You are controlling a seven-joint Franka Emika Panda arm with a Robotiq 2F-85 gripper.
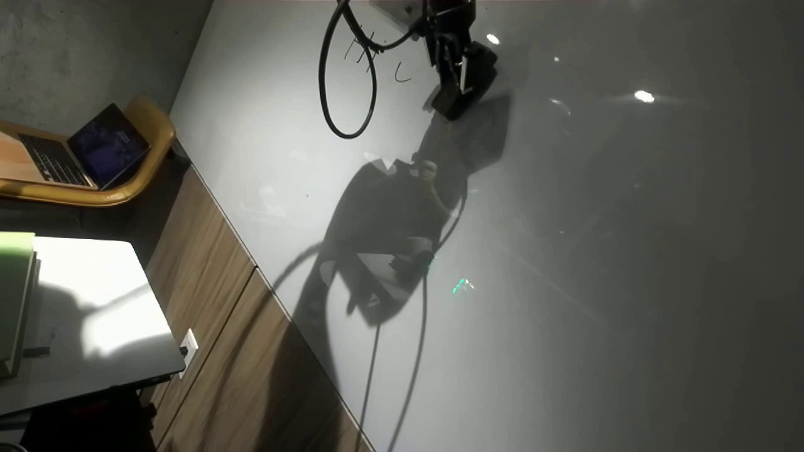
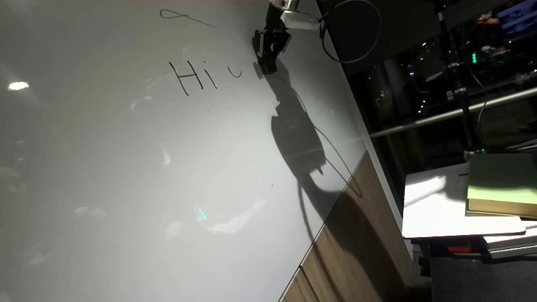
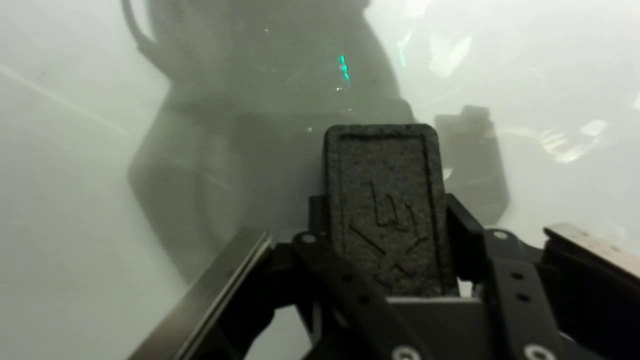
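A dark grey felt-like eraser block [image 3: 387, 198] with lines scored in its face sits between the fingers of my gripper, which is shut on it. In exterior view 1 the gripper [image 1: 456, 94] is near the top of the white surface [image 1: 603, 263], holding the dark block low. Exterior view 2 puts the gripper [image 2: 269, 58] just right of black handwriting [image 2: 191, 78] reading "Hi" and a small curved stroke [image 2: 235, 73]. Whether the block touches the surface cannot be told.
A thin looped line [image 2: 183, 16] is drawn higher up. A laptop [image 1: 75, 154] on a yellow chair, a white table [image 1: 105, 316] and green books [image 2: 503, 181] stand off the surface's side. Much of the white surface is bare; a black cable loop [image 1: 347, 135] hangs off the arm.
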